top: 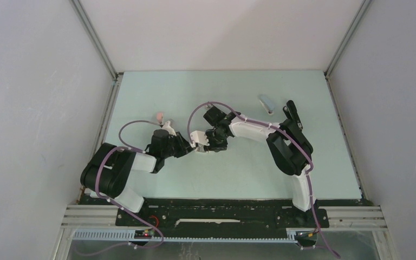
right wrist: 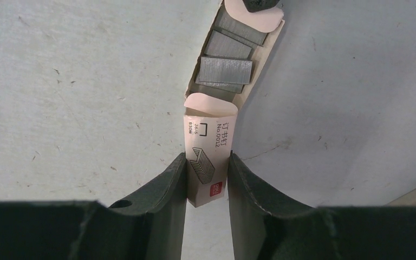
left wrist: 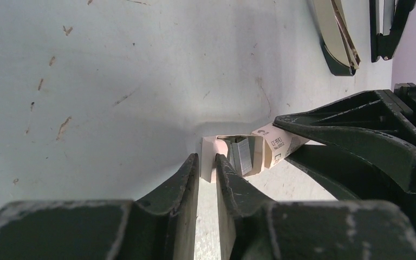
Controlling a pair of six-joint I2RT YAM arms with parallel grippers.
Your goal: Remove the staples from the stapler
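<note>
An opened staple box [left wrist: 257, 162] lies on the table with staple strips [right wrist: 225, 69] inside. In the left wrist view my left gripper is shut on the pink end of the box's inner tray. My right gripper is shut on the printed pink sleeve [right wrist: 206, 157], at the other end of the tray, as the right wrist view shows. The grippers face each other at the middle of the table in the top view, where the box is mostly hidden by the arms.
A light stapler [top: 266, 104] and a black stapler [top: 292, 114] lie at the back right, beyond the right arm. A small pink object [top: 160, 116] is behind the left arm. The front of the table is clear.
</note>
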